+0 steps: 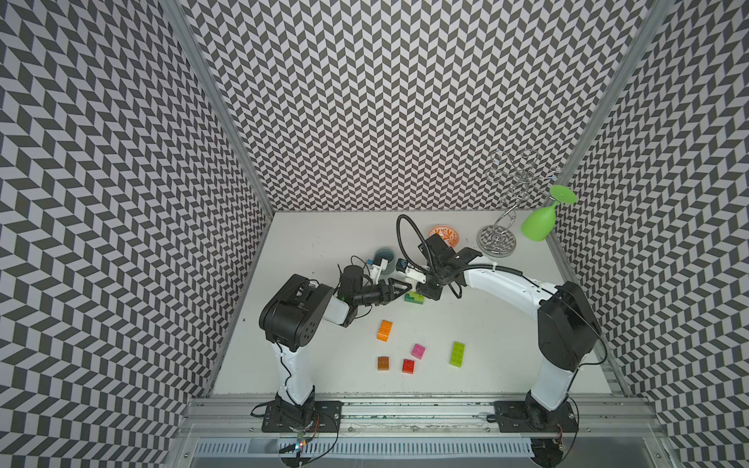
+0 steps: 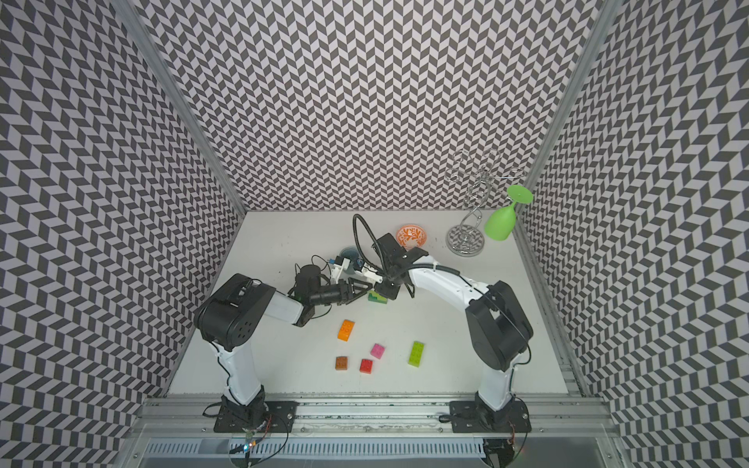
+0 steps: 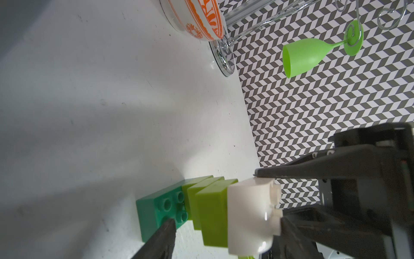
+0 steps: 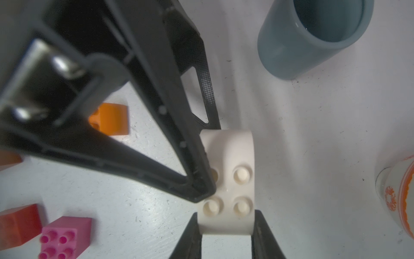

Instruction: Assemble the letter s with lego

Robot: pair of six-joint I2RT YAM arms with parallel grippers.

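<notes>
My right gripper is shut on a white brick [image 3: 252, 213], which in the left wrist view sits against stacked lime-green bricks [image 3: 213, 211] with a dark green brick [image 3: 151, 215] at their far end. My left gripper [image 1: 398, 289] is part open beside this assembly, fingers near its end and nothing clearly held. Loose on the table lie an orange brick [image 1: 384, 330], a brown brick [image 1: 383, 363], a red brick [image 1: 408, 366], a pink brick [image 1: 418, 351] and a lime brick [image 1: 457, 354].
A blue-grey cup [image 4: 293, 51] and an orange-patterned bowl [image 1: 444, 232] stand behind the grippers. A metal stand [image 1: 496, 241] with a green goblet [image 1: 536, 224] is at the back right. The table [image 1: 265, 257] is clear at left rear.
</notes>
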